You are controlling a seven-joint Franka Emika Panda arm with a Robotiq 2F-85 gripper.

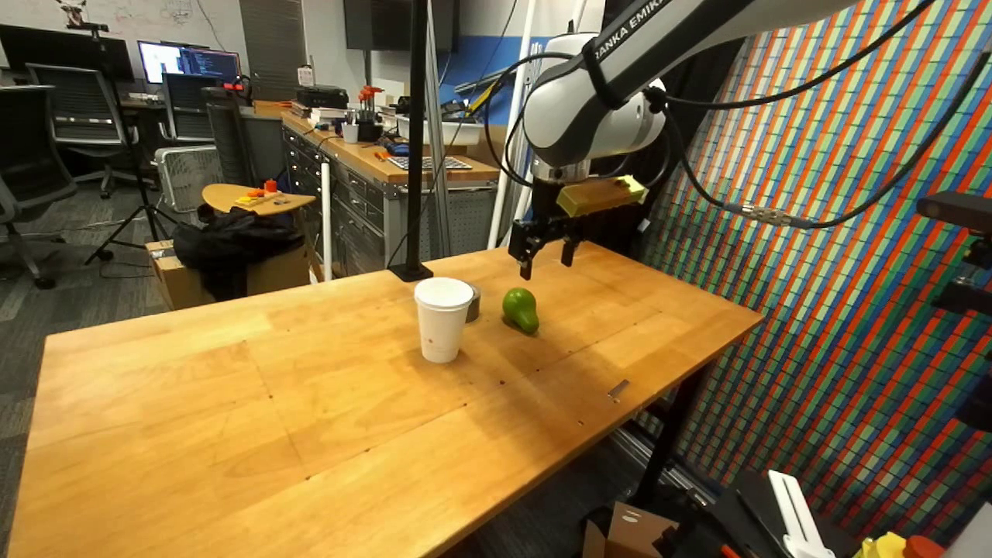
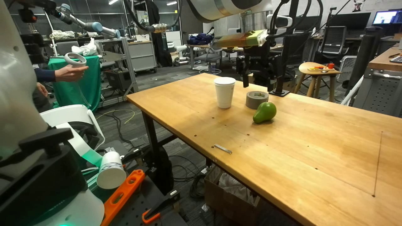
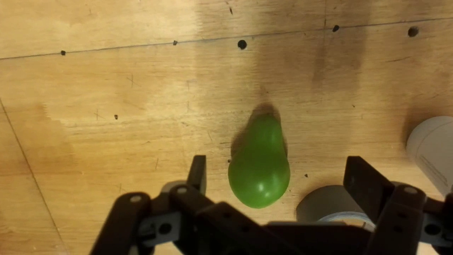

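Note:
A green pear-shaped fruit lies on its side on the wooden table, showing too in exterior view 1 as the green fruit and in exterior view 2 as the fruit. Above the tabletop hangs my gripper, open and empty. From the wrist view, the gripper's fingers stand wide apart, the fruit appearing between them but lower down. A grey tape roll rests close to the fruit; one finger partly covers it in the wrist view. The white lidded cup stands upright beside the roll.
A black post on a base plate rises at the table's back edge. Near the front edge lies a small flat metal strip. Much of the wooden tabletop is bare.

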